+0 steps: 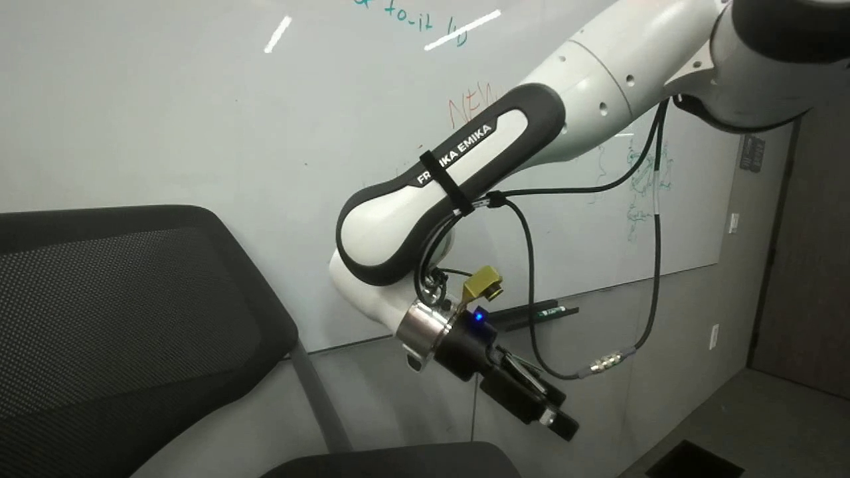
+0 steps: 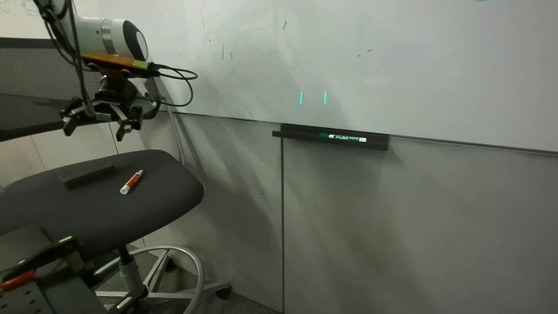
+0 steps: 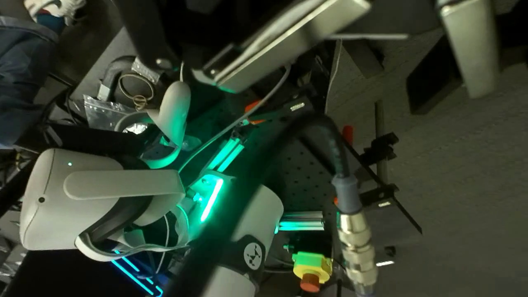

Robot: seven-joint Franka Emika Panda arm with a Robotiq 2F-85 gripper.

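Note:
In exterior view 2 my gripper (image 2: 96, 131) hangs above the chair seat, its two fingers spread well apart with nothing between them. The wrist view has the same wide gap between the fingers. Exterior view 1 shows the gripper (image 1: 558, 415) tilted down to the right, in front of the wall. On the seat (image 2: 157, 209) lies a white and red marker (image 2: 131, 182), below and slightly right of the gripper. A dark block, perhaps an eraser (image 2: 88, 175), rests left of it.
A black tray (image 2: 376, 144) on the whiteboard's lower edge holds a green and white marker (image 2: 342, 138). The chair's backrest (image 1: 119, 318) stands at the left. A headset (image 3: 99, 198) and a red and yellow button (image 3: 312, 269) sit near the robot's base; loose cables hang from the arm.

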